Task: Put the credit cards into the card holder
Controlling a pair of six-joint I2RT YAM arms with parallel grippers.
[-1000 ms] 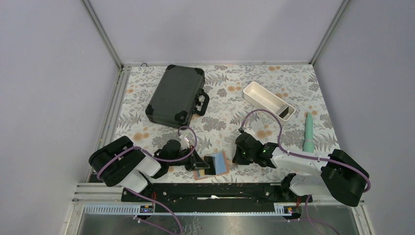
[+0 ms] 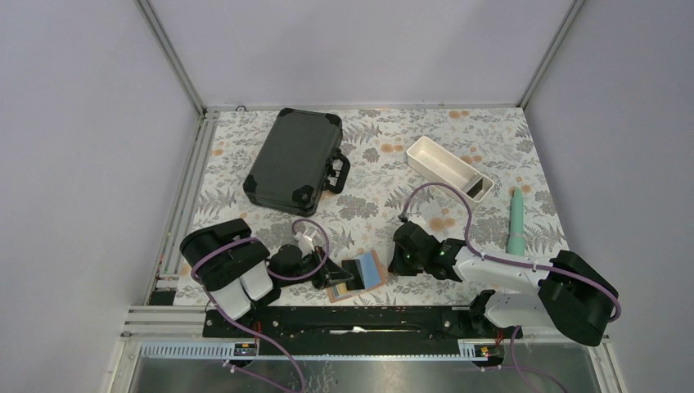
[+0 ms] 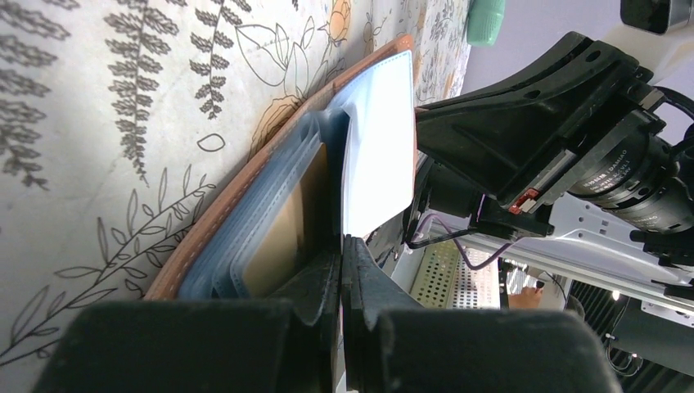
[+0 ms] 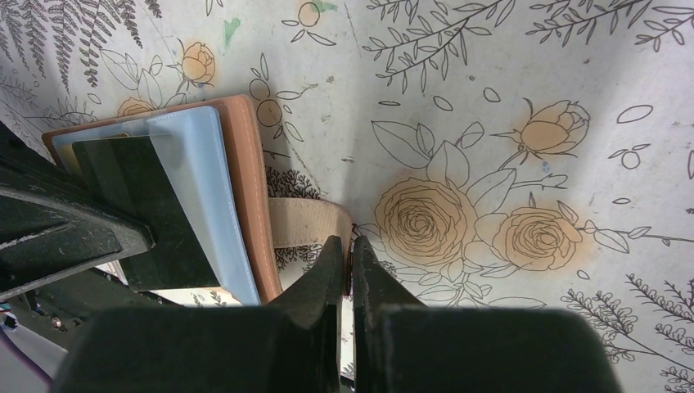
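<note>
The card holder [image 2: 370,270] lies open at the table's front middle, with blue sleeves and a dark card [image 4: 164,213] on them. My left gripper is shut at the sleeves [image 3: 376,139]; whether anything thin is between its tips cannot be seen. My right gripper is shut on the holder's tan strap [image 4: 303,219], at the holder's right side.
A white box [image 2: 430,160] stands at the back right, a dark case [image 2: 290,160] at the back left. A green cylinder [image 2: 516,221] lies on the right. The middle of the table is clear.
The left arm has shifted and turned slightly, and the holder has moved a little right with it. The right arm has stayed still.
</note>
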